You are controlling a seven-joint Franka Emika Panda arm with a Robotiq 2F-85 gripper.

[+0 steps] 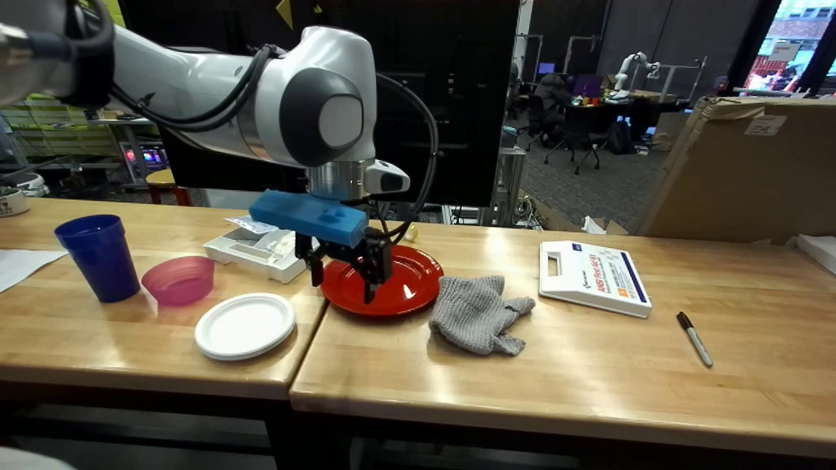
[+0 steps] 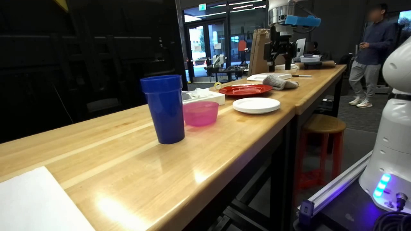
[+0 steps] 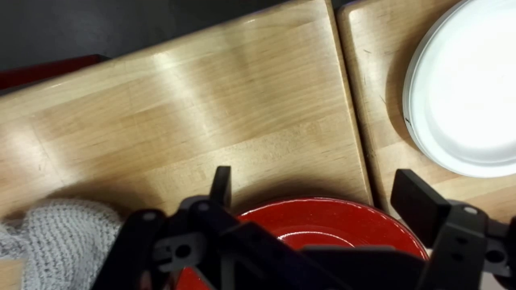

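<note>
My gripper (image 1: pixel 343 288) hangs over the left part of the red plate (image 1: pixel 415 286), its fingers pointing down. In the wrist view the two fingertips stand wide apart, with bare table and plate showing between them, so the gripper is open and empty. A white plate (image 1: pixel 245 326) lies just left of the table seam, left of the red one. To the right of the red plate is a crumpled grey knitted cloth (image 1: pixel 476 314). A pink bowl (image 1: pixel 179 281) and a blue cup (image 1: pixel 98 257) stand at the left.
Behind the white plate sits a white tray (image 1: pixel 252 252) with small items. A white first aid case (image 1: pixel 593 277) and a black-and-grey marker (image 1: pixel 695 339) lie at the right. Table space is free between the cloth and the marker, along the front.
</note>
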